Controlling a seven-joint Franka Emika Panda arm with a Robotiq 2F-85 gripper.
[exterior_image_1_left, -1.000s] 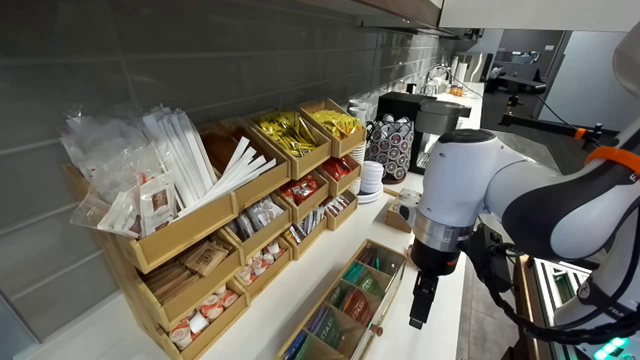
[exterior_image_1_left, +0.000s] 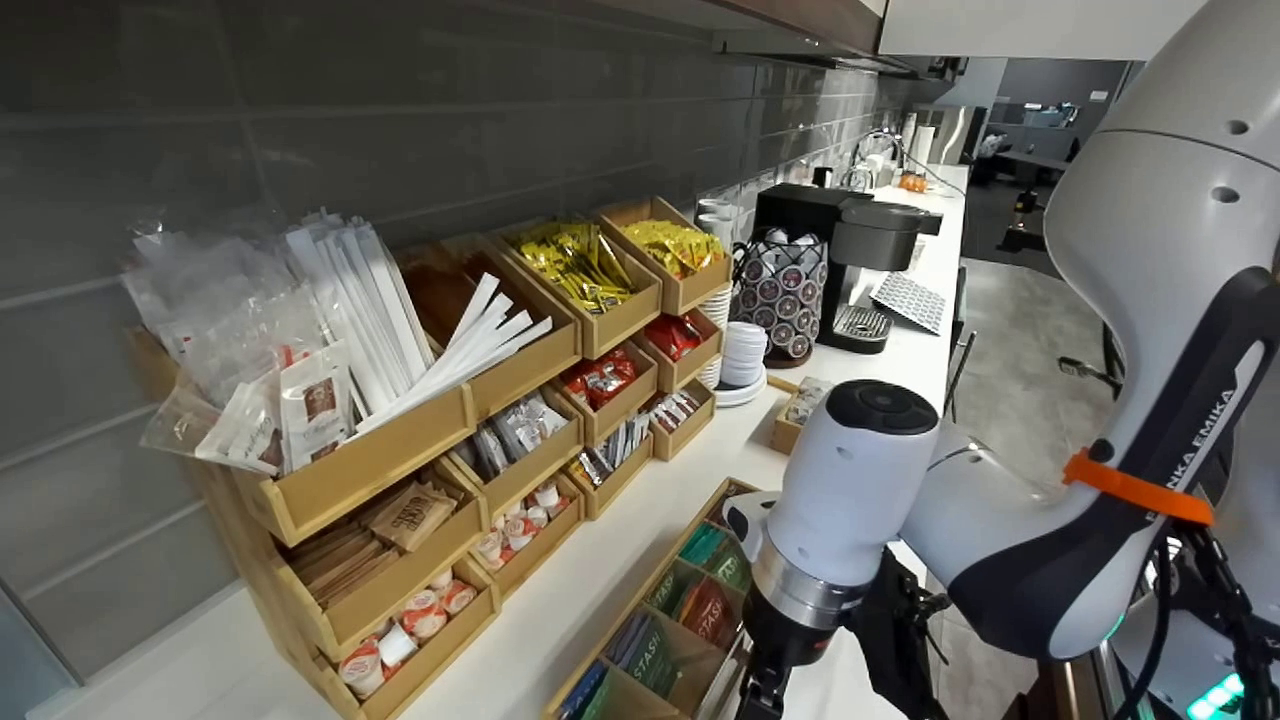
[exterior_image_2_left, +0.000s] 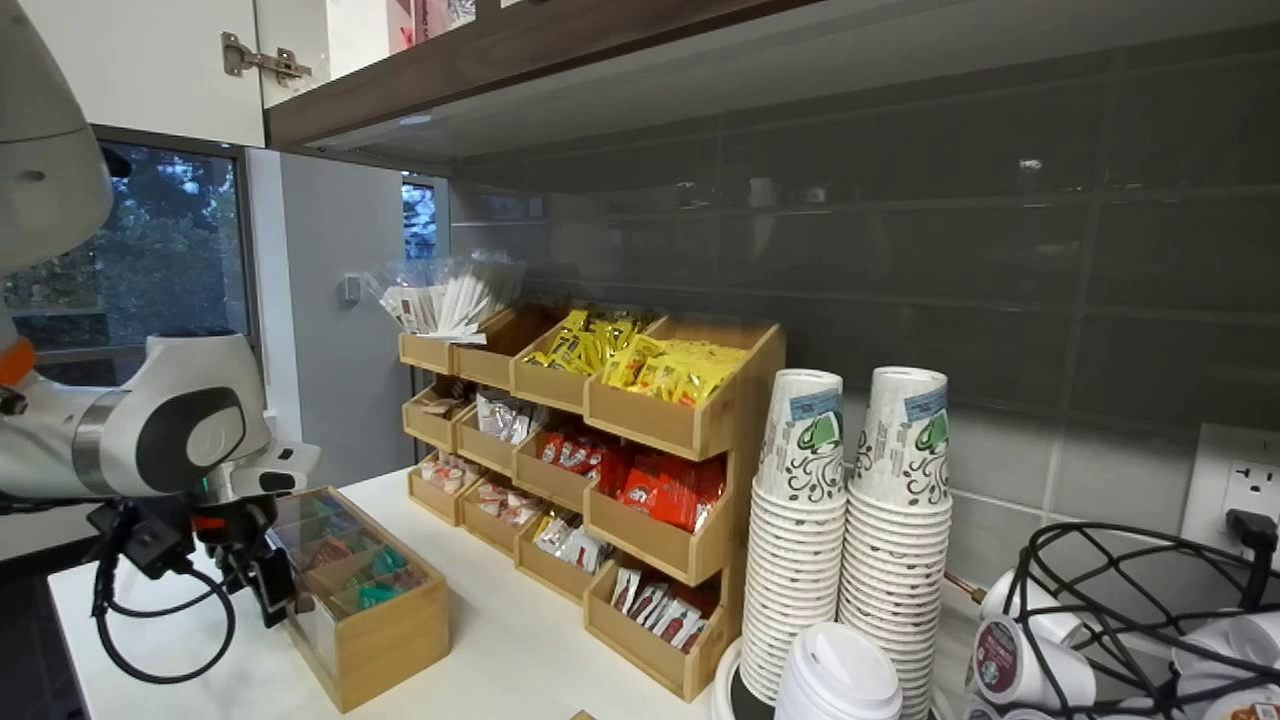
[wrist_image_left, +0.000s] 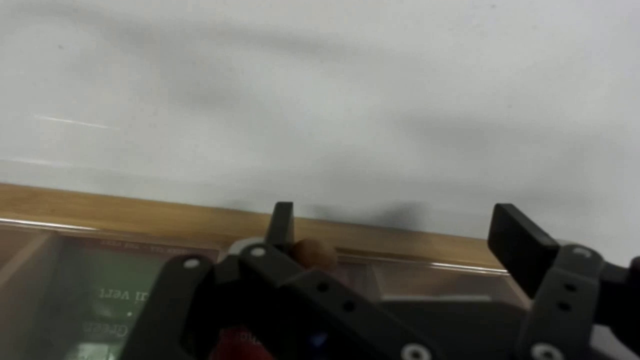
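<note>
A wooden tea box (exterior_image_2_left: 396, 630) with a clear lid and several compartments of tea packets stands on the white counter. Its lid looks closed. In the wrist view, the box's front wooden edge (wrist_image_left: 150, 207) crosses below the middle, and a small round brown knob (wrist_image_left: 316, 253) shows there. My gripper is open at that edge. The knob lies between its fingers, right beside the left one; whether they touch, I cannot tell. The exterior views show the gripper (exterior_image_2_left: 274, 594) low along the box's front side, the knob hidden.
Behind the box rises a tiered wooden rack (exterior_image_1_left: 420, 414) full of packets, stirrers and creamers. Stacked paper cups (exterior_image_2_left: 798, 540), a pod basket (exterior_image_1_left: 782, 294) and a coffee machine (exterior_image_1_left: 882, 234) stand past it. Bare counter (wrist_image_left: 300, 108) lies in front of the box.
The arm has come lower and moved left in exterior view 1, from beside the box to its front edge by the knob. The box appears shifted slightly left.
</note>
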